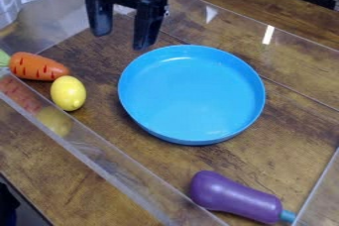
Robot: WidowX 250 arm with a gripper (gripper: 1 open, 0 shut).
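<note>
My black gripper (122,14) hangs at the top centre of the camera view, open, its two fingers apart with nothing between them. Below it to the right lies an empty blue plate (191,91). An orange toy carrot (38,67) and a yellow lemon (67,93) lie left of the plate. A purple toy eggplant (233,195) lies at the lower right.
A clear plastic barrier (99,157) runs along the near left, with more clear edges at the right and back left. The wooden table (272,32) is bare at the back right and around the near middle.
</note>
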